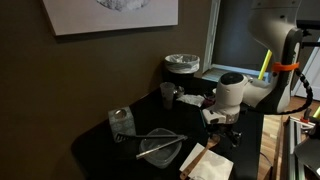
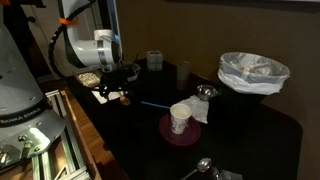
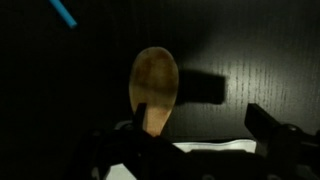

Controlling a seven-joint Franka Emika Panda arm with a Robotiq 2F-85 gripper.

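A wooden spoon shows its bowl in the wrist view, with its handle running toward the bottom. In exterior view 1 the spoon lies partly on a white sheet. Low over the dark table, close to the spoon bowl, my gripper stands open with nothing held. Its left finger overlaps the spoon's lower part in the wrist view, while the right finger is well apart from it. In exterior view 2 the bowl appears just below the gripper.
A clear container with utensils and a tissue box lie left of the spoon. Farther off are a white cup on a dark red plate, a blue straw and a lined bin.
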